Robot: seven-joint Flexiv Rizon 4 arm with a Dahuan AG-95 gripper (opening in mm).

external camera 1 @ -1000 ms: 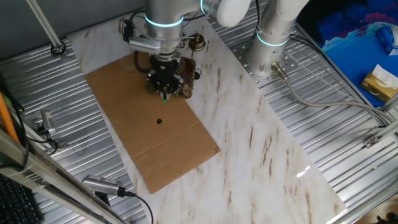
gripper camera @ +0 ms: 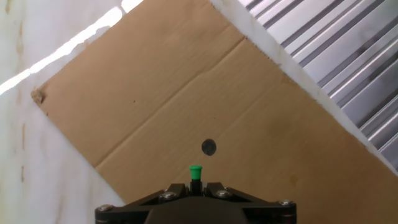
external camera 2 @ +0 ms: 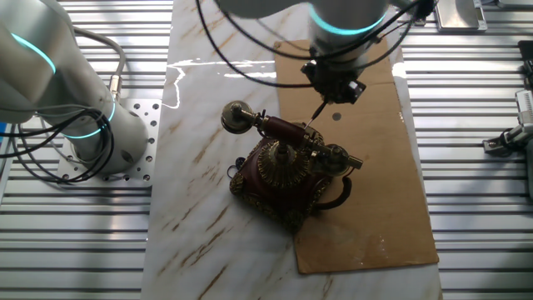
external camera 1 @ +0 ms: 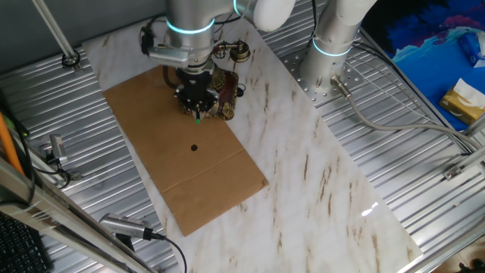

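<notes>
A small black disc lies flat on a brown cardboard sheet. My gripper hangs over the far part of the cardboard, apart from the disc. In the wrist view its fingers look shut on a thin dark stick with a green tip; the tip appears just below the disc in that view. The stick points down from the gripper in the second exterior view. How firmly the fingers grip it is hard to see.
An ornate antique telephone stands close to the gripper, partly over the cardboard, and is largely covered by the arm in the first exterior view. The marble-patterned board is bare toward the front right. The arm's base stands beside it.
The arm's upper wrist has shifted left in the first exterior view and the gripper's tilt has altered slightly. The green tip has barely moved; the disc and cardboard stay put.
</notes>
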